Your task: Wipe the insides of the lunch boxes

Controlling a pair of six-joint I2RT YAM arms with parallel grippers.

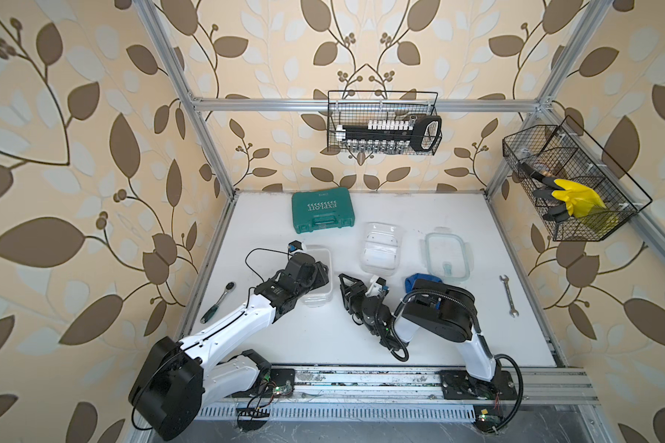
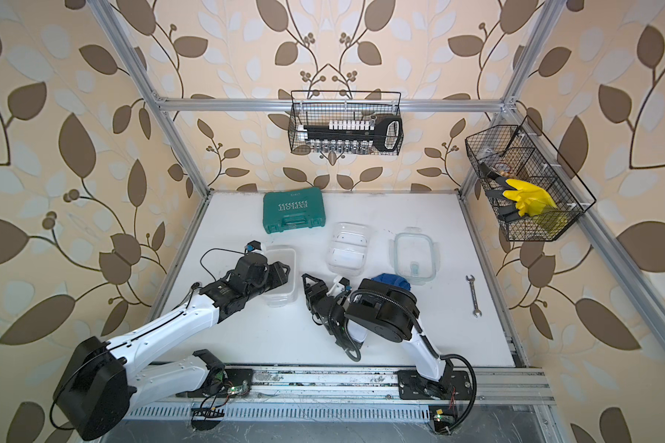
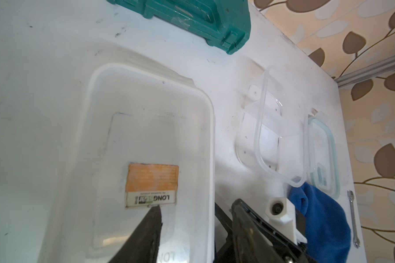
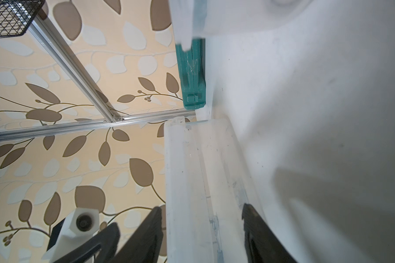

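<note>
The left lunch box [image 1: 317, 299], clear plastic with an orange label [image 3: 152, 179], stands at the centre-left of the table. Over it is my left gripper, its fingers apart and no cloth or other item held. My right gripper is open and low by the box's right side, whose wall [image 4: 206, 171] shows ahead of its fingers. A clear divided lunch box [image 1: 381, 249] sits in the middle. Farther right lies a shallow clear one with a pale teal rim [image 1: 465, 258]. The blue cloth [image 3: 327, 217] rests on the table, partly hidden by the right arm from above.
A green case [image 1: 323, 209] is at the back left. A wrench [image 1: 509, 295] lies near the right edge, and a dark-handled spoon-like tool [image 1: 218, 304] near the left. Wire baskets [image 1: 382, 124] hang above. The front-left tabletop is fairly clear.
</note>
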